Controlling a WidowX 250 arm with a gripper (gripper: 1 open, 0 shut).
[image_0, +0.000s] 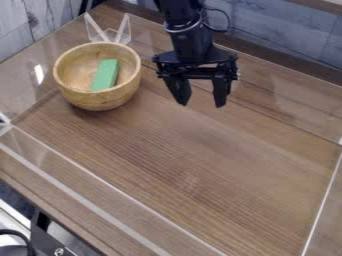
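My gripper (198, 88) hangs over the upper middle of the wooden table (201, 180), open, at the end of the dark arm that comes down from the top. Nothing shows between its fingers. To its left, a round tan wooden bowl (80, 95) holds a green block (106, 73).
A clear plastic object with thin prongs (107, 36) stands behind the bowl at the upper left. The right side and front of the table are clear. A dark round object (14, 242) sits at the lower left corner, past the table's edge.
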